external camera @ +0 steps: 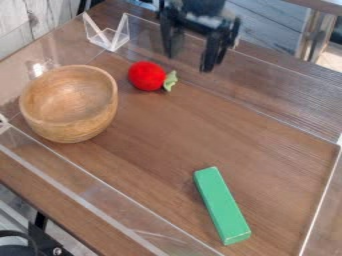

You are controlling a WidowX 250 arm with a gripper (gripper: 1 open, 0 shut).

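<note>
My gripper (190, 42) hangs at the top centre of the view, blurred, its dark fingers spread apart with nothing seen between them. Below and left of it a red tomato-like object (147, 75) with a green top lies on the wooden table. A wooden bowl (70, 120) sits at the left. A green rectangular block (221, 205) lies at the lower right.
A clear angular holder (107, 32) stands at the upper left. The middle and right of the table (241, 130) are otherwise bare. Table edges run along the left and right.
</note>
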